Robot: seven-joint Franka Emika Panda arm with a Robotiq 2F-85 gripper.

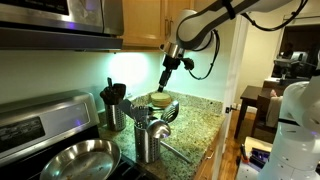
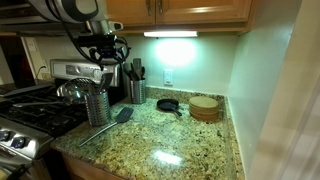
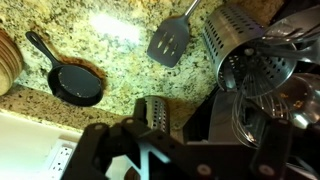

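Note:
My gripper point(image 1: 176, 70) hangs high over the counter, open, with nothing seen between its fingers. From the other side, exterior view 2 shows the gripper point(image 2: 112, 56) above the utensil canisters. Below, a perforated metal canister point(image 2: 97, 106) holds several metal utensils, and a smaller canister point(image 2: 138, 92) stands behind it with dark-handled tools. A dark slotted spatula point(image 3: 170, 40) lies flat on the granite. Near the wall sits a small black skillet point(image 3: 76, 84), apart from the spatula. Dark gripper parts point(image 3: 205, 150) fill the lower edge of the wrist view.
A stack of round tan dishes point(image 2: 205, 107) stands right of the skillet. The stove carries a wide metal pan point(image 1: 80, 164). Wooden cabinets point(image 2: 190, 11) overhang the back wall. The granite counter point(image 2: 165, 145) has free room at its front and middle.

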